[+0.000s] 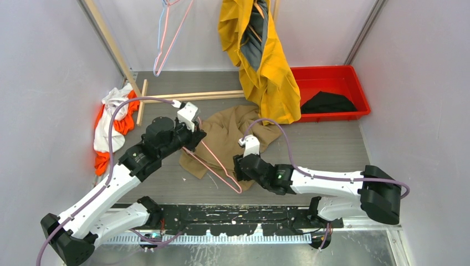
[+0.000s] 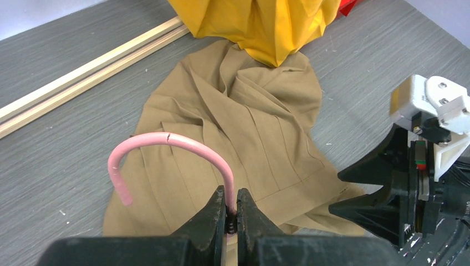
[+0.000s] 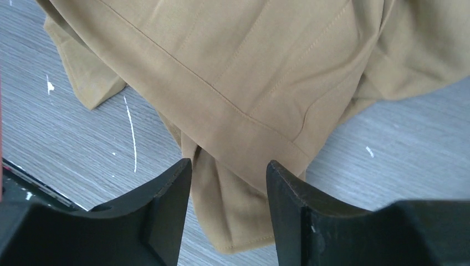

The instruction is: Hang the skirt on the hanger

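Observation:
The tan skirt lies crumpled on the grey floor, a waistband and seams visible. A pink hanger hangs over it from my left gripper, which is shut on the hanger near its hook. My right gripper is part open low over the skirt's lower folded edge, with no cloth clearly held; in the left wrist view its black fingers point at that edge.
A yellow garment hangs at the back over the skirt. A red bin holds dark cloth. White and orange cloths lie left, beside wooden rails. Spare hangers hang at back left.

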